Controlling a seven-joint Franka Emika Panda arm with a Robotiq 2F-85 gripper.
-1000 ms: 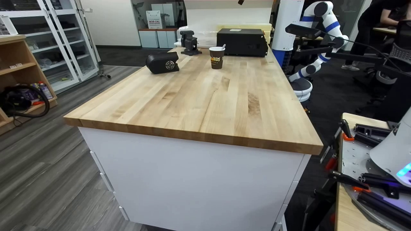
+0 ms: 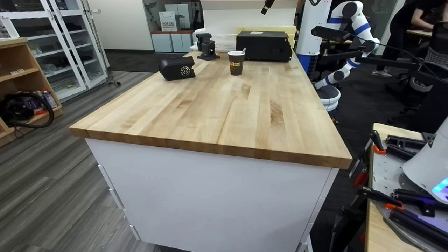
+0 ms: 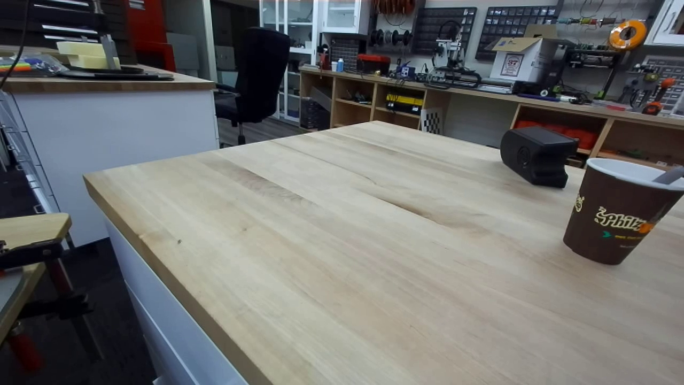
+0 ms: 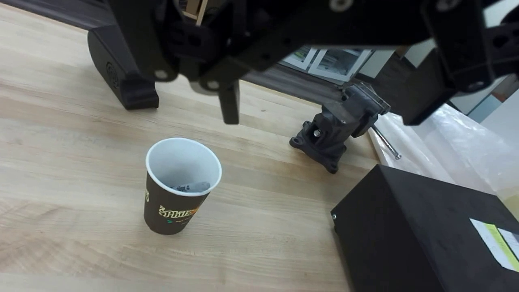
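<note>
A dark brown paper cup [image 4: 165,207] with a white rim stands upright on the wooden table. Inside it rests a greyish stick-like item [image 4: 197,187], its tip showing above the rim in exterior view 2. My gripper is open in the wrist view, its two fingers wide apart and nothing between them. It is above the tabletop and apart from the cup. Only a small dark piece of it [image 2: 267,6] enters exterior view 1 at the top edge.
A black rounded object [image 2: 177,68] lies left of the cup. Behind stand a dark vise-like stand [image 2: 206,47] and a large black box [image 2: 263,46]. The front of the wooden tabletop [image 2: 218,113] is bare.
At the top of exterior view 1 the dark gripper part reaches lower into the picture and slightly to the right. The cup and the other objects on the table have not moved.
</note>
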